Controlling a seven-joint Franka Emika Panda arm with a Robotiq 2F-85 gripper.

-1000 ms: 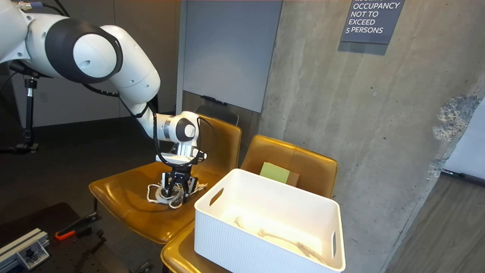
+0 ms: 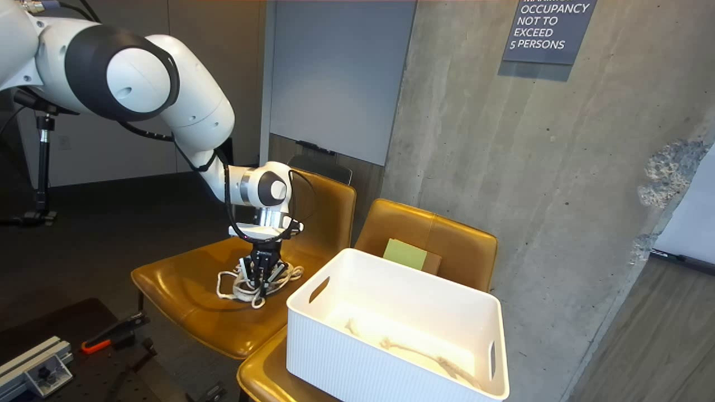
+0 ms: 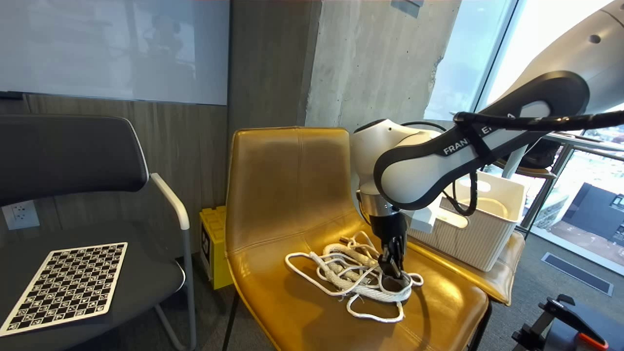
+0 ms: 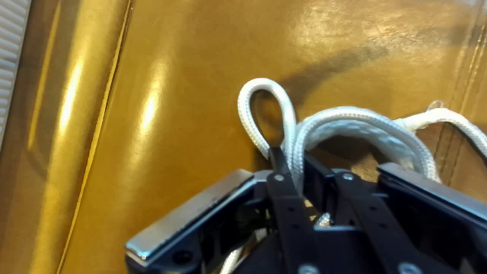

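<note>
A bundle of white rope (image 3: 333, 270) lies loosely coiled on the seat of a tan leather chair (image 3: 286, 187). My gripper points down at one side of the bundle, low over the seat, shut on the rope. In the wrist view, strands of the white rope (image 4: 365, 114) run up between the two black fingers; one small loop sticks out beyond the tips, and a wider bend arches to the right. The lower part of the bundle is hidden behind the gripper there. Exterior view 1 shows the gripper (image 2: 262, 285) amid the coils.
A white ribbed bin (image 2: 395, 348) stands on the neighbouring tan chair, with pale rope-like pieces (image 2: 429, 358) inside. Behind it, a green and brown item (image 2: 409, 254) leans on the backrest. A dark chair holding a checkered board (image 3: 67, 286) is at the left in exterior view 2.
The gripper's fingers have closed from a wider spread, now gathering rope between them. The arm has shifted only very slightly.
</note>
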